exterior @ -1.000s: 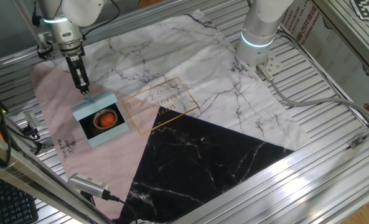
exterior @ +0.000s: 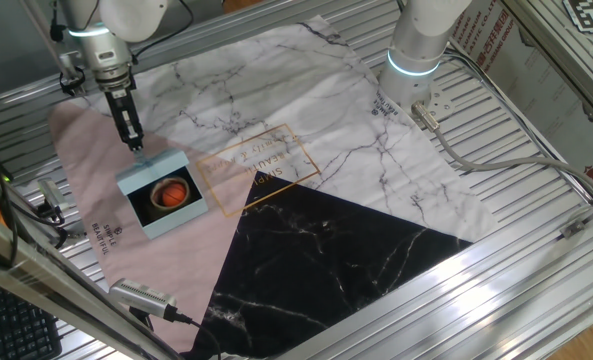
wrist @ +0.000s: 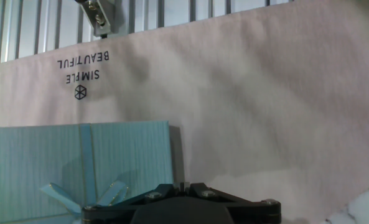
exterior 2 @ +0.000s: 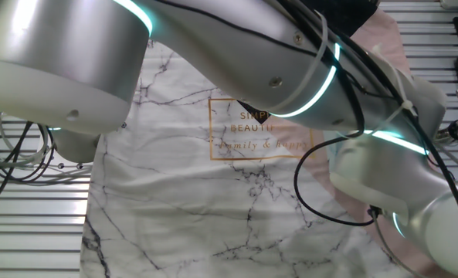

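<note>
A light blue box [exterior: 193, 211] stands open on the pink part of the cloth, an orange ball [exterior: 175, 194] resting in a round, light-rimmed holder inside. Its lid [exterior: 158, 170] is raised at the back; the ribboned outer face of the lid [wrist: 131, 149] fills the lower left of the wrist view. My gripper [exterior: 137, 148] points down just behind the lid, close to the bow. The wrist view shows the gripper shut, its fingertips together and nothing visible between them. Whether they touch the lid or ribbon is unclear.
A grey device with a cable [exterior: 144, 298] sits at the cloth's front left, near a black keyboard [exterior: 16, 320]. The robot's base [exterior: 411, 75] stands at the back right. The white marble and black parts of the cloth [exterior: 326, 250] are clear.
The box and the ball appear to have stayed in place. My gripper shows almost no movement.
</note>
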